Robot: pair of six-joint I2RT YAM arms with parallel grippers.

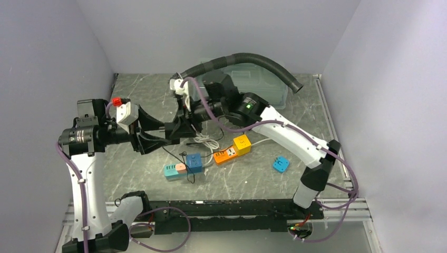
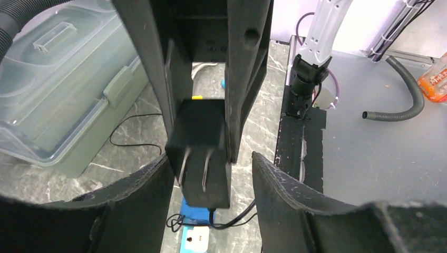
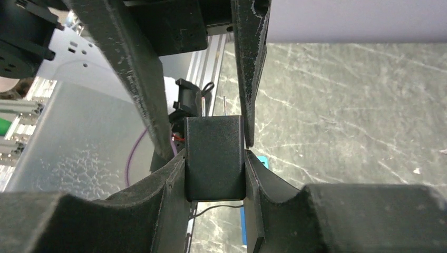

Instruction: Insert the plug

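The black plug (image 2: 200,158) hangs in mid-air with its two metal prongs facing my left wrist camera. My right gripper is shut on the plug body; its prongs point away from it, toward the left hand. My left gripper (image 1: 163,133) stands open around the prong end, its fingers (image 2: 126,197) apart on either side with a gap to the plug. On the table below lie a teal strip (image 1: 173,173) with a pink socket piece (image 1: 181,168), a blue cube (image 1: 194,163), and an orange strip (image 1: 225,155) joined to a yellow cube (image 1: 242,144).
A light blue adapter (image 1: 281,164) lies alone on the right. Behind stand a translucent box (image 1: 263,89) and a black hose (image 1: 258,58). The plug's black cord (image 1: 174,155) and a coiled white cord (image 1: 208,141) cross the middle. The front right table is clear except for the light blue adapter.
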